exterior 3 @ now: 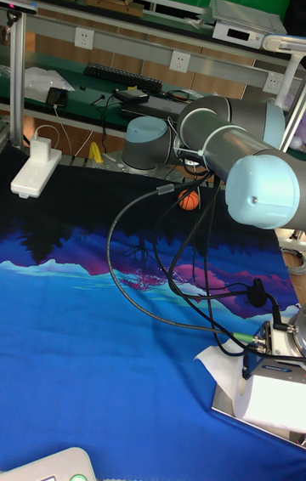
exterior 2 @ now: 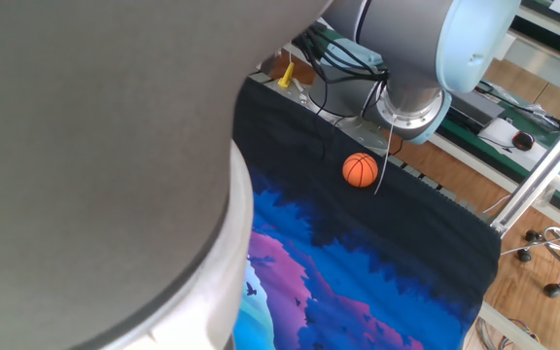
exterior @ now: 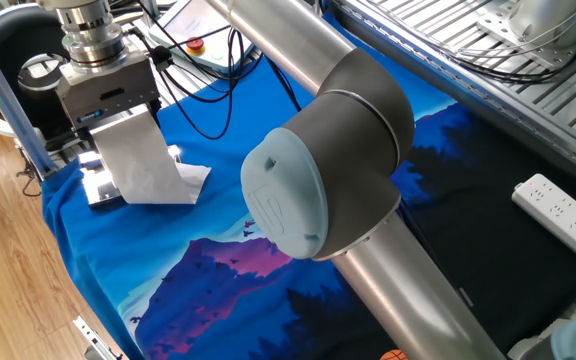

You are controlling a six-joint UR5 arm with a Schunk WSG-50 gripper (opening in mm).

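My gripper (exterior: pixel 113 112) points down over the left part of the cloth-covered table in exterior view 1. A white sheet of paper (exterior: pixel 140 158) hangs just below its body, its lower end bent out over the cloth, and covers the fingers. Whether the fingers are open or shut on the sheet cannot be seen. Beneath lies a shiny metal tray (exterior: pixel 101 188), partly hidden by the paper. In exterior view 3 the gripper is at the right edge, with the white paper (exterior 3: pixel 272 401) in front of it and the tray (exterior 3: pixel 226 407) below.
An orange ball (exterior 2: pixel 360 170) rests on the dark end of the printed cloth (exterior 3: pixel 91 345), near the arm's base. A white power strip (exterior: pixel 560 212) lies along one table edge. Black cables (exterior 3: pixel 172 277) loop beside the arm. Much of the blue cloth is bare.
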